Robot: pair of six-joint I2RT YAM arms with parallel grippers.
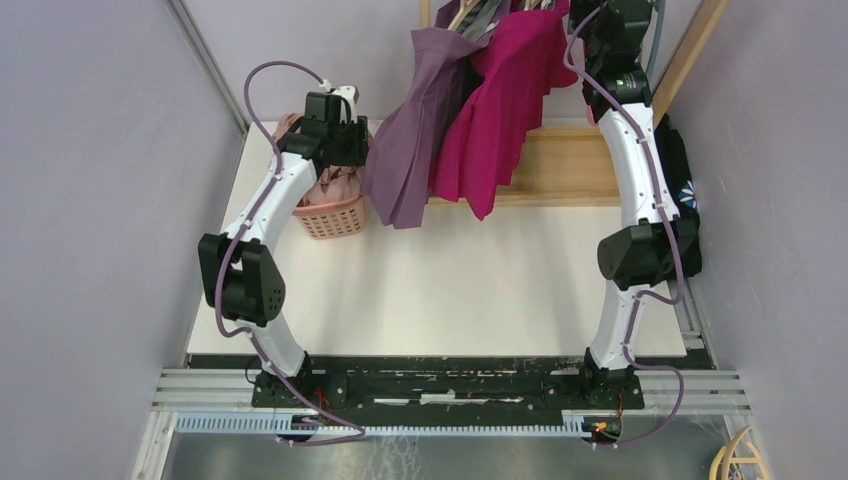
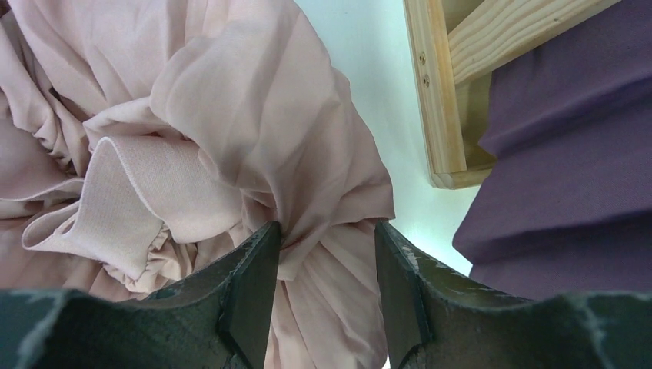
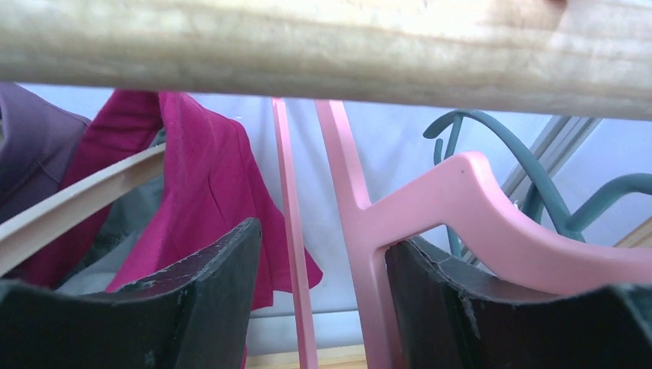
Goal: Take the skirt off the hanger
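Note:
A pale pink skirt [image 2: 254, 115] lies bunched in the pink basket [image 1: 330, 218], its elastic waistband showing in the left wrist view. Over it is my left gripper, fingers part open, with pink cloth below and between the fingertips; whether it grips any cannot be told. A bare pink hanger [image 3: 357, 200] hangs from the wooden rod [image 3: 323, 46]. My right gripper is open just behind it, with the hanger's bars across the gap and in front of the right finger. In the top view the right gripper's tips are out of sight.
A purple garment [image 1: 415, 130] and a magenta garment [image 1: 505, 110] hang left of the right arm. Green hangers [image 3: 538, 177] are on the right. The wooden rack base [image 1: 560, 165] stands behind, and a black bag [image 1: 682, 200] lies at right. The front table is clear.

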